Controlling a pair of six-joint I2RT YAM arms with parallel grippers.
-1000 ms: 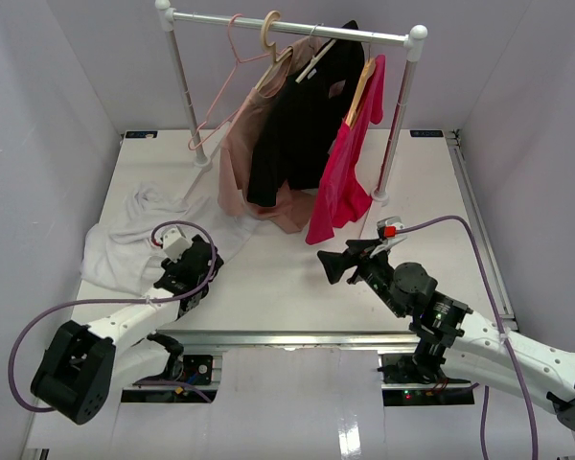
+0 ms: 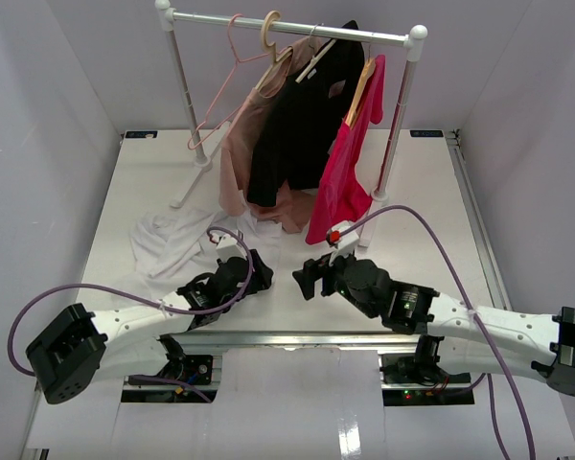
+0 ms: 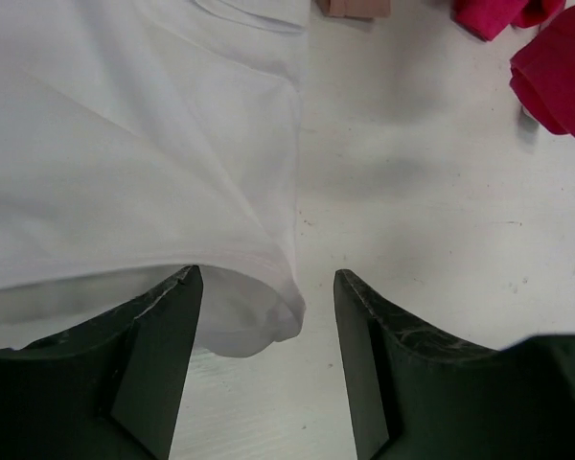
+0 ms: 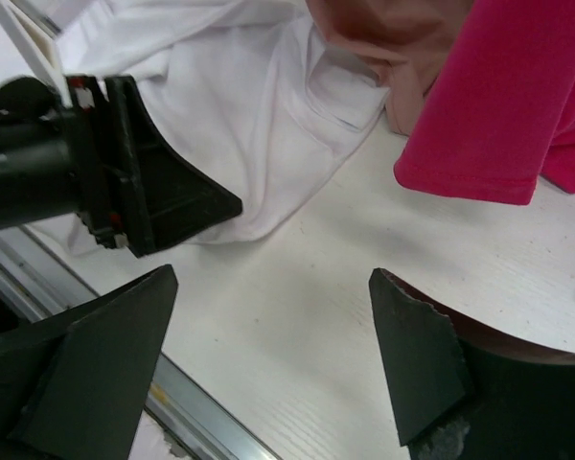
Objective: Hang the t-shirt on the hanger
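The white t-shirt (image 2: 172,240) lies crumpled on the table at the left. My left gripper (image 2: 259,278) is at its right edge; in the left wrist view its fingers (image 3: 134,383) are apart, with a folded edge of the shirt (image 3: 240,287) reaching between their tips. My right gripper (image 2: 311,278) stands open over bare table to the right of the left one, its fingers (image 4: 86,374) empty. An empty pink hanger (image 2: 211,101) hangs at the left of the rail.
The rack (image 2: 408,86) holds pink, black and magenta garments (image 2: 345,182), the magenta one hanging low just behind my right gripper. The table's front rail (image 2: 297,337) runs below both arms. Bare table (image 2: 431,230) lies at the right.
My left gripper has moved right, and the white shirt's near part has shifted rightward too. My right gripper has moved left and slightly down in the top view, nearer the left one.
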